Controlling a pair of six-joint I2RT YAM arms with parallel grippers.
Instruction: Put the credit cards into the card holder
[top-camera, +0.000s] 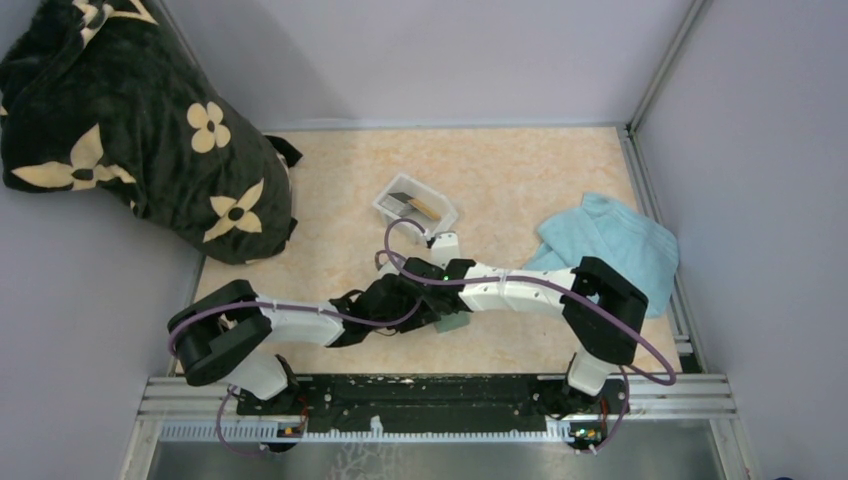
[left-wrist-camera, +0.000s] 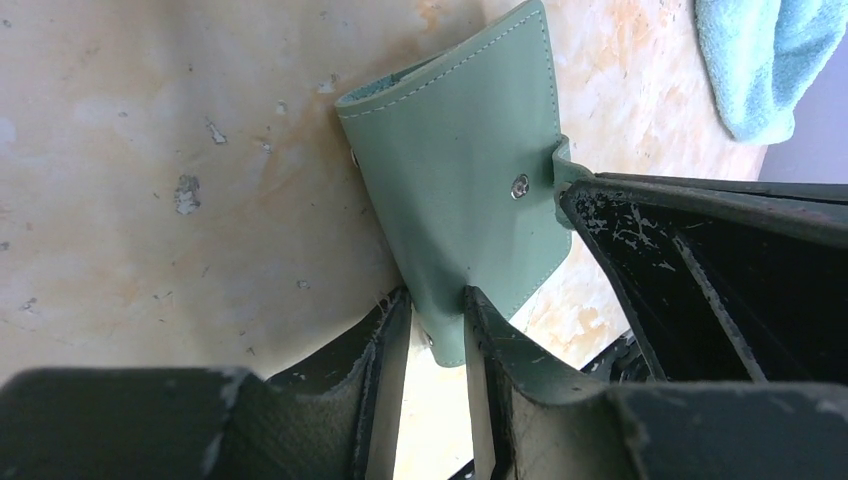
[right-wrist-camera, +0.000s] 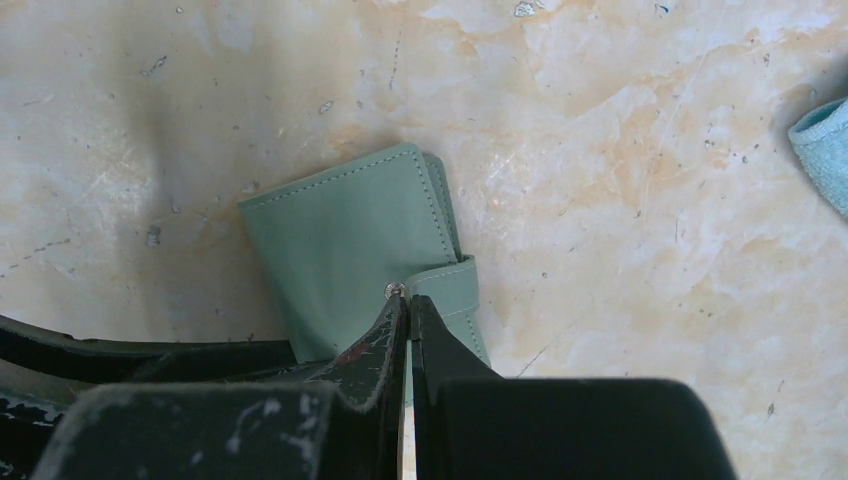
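The green card holder (left-wrist-camera: 450, 160) is held in my left gripper just above the table, mostly hidden under the arms in the top view. In the left wrist view my left gripper is part open, its fingertips at the holder's lower end. In the right wrist view my right gripper is shut with its tips at the snap and strap (right-wrist-camera: 447, 290) of the holder (right-wrist-camera: 340, 235); nothing clearly shows between its fingers. A white box (top-camera: 438, 197) behind the arms holds cards (top-camera: 420, 206).
A blue towel (top-camera: 610, 245) lies at the right, and a dark patterned cushion (top-camera: 150, 130) at the back left. The back middle of the table (top-camera: 500, 165) has the white box on it.
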